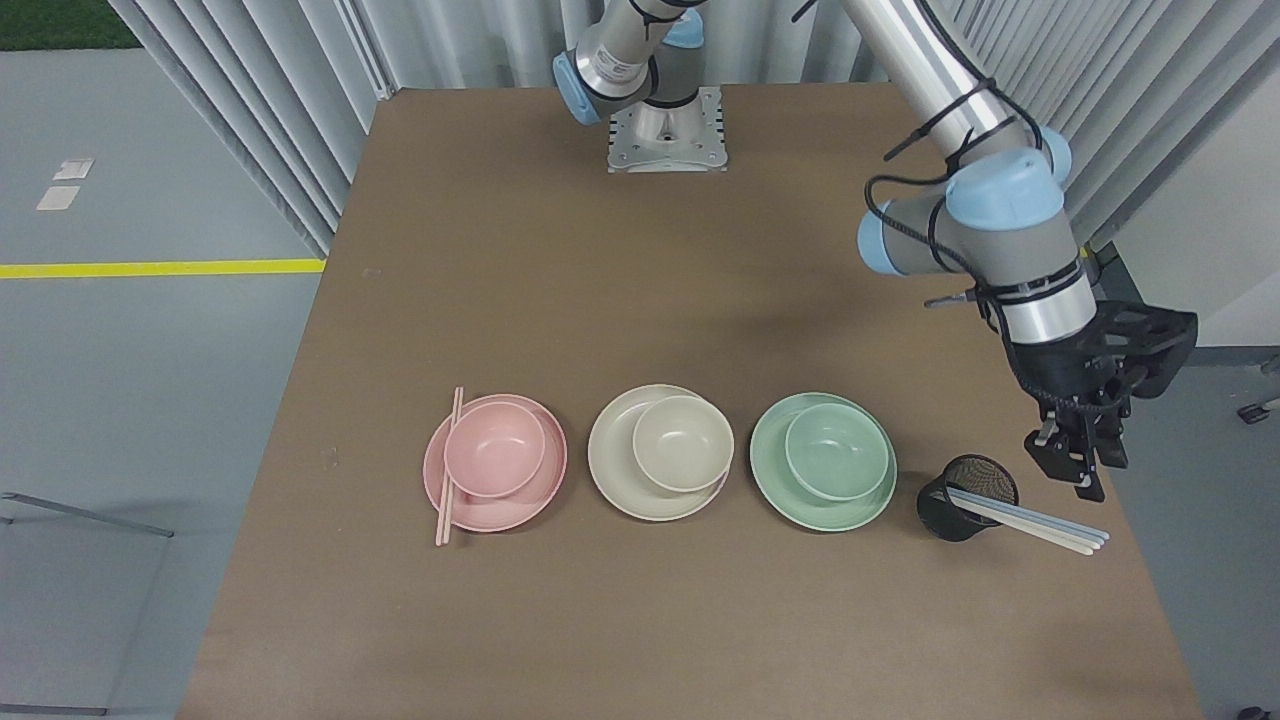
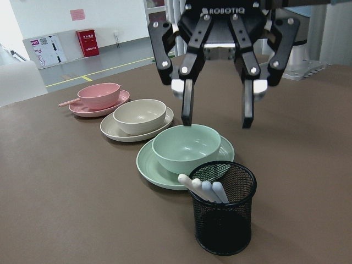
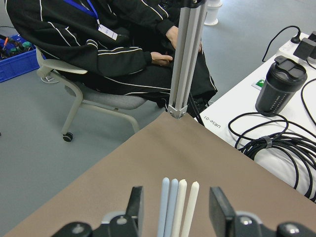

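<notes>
My gripper (image 2: 217, 118) stands open, fingers apart and empty, above and behind the black mesh holder (image 2: 223, 225) at the table's right edge. In the holder lean white and pale-blue chopsticks (image 1: 1044, 528); the wrist view shows their tops (image 3: 179, 202) between the fingers, lower down. A green bowl (image 1: 836, 450) on a green plate stands left of the holder, then a cream bowl (image 1: 681, 442) on its plate, then a pink bowl (image 1: 493, 448) on a pink plate, with pink chopsticks (image 1: 445, 516) along its left side.
The brown table (image 1: 672, 624) is clear in front of and behind the plates. Beyond its corner, a metal post (image 3: 185, 59), a seated person, and a white desk (image 3: 232, 103) with coiled cables and a tumbler appear in the wrist view.
</notes>
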